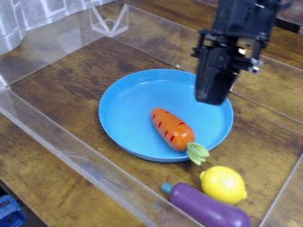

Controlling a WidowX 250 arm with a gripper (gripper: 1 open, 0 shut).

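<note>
A dark gripper (215,78) hangs over the back right of a blue plate (130,102); it looks shut, with nothing visible in it. An orange toy carrot (172,129) with a pale green top lies on the plate's front right part. A yellow lemon (222,183) and a purple eggplant (208,206) lie off the plate, at the front right.
Clear plastic walls run along the left and back of the wooden surface (66,69). A blue object (10,213) is at the lower left edge. The wood left of the plate is bare.
</note>
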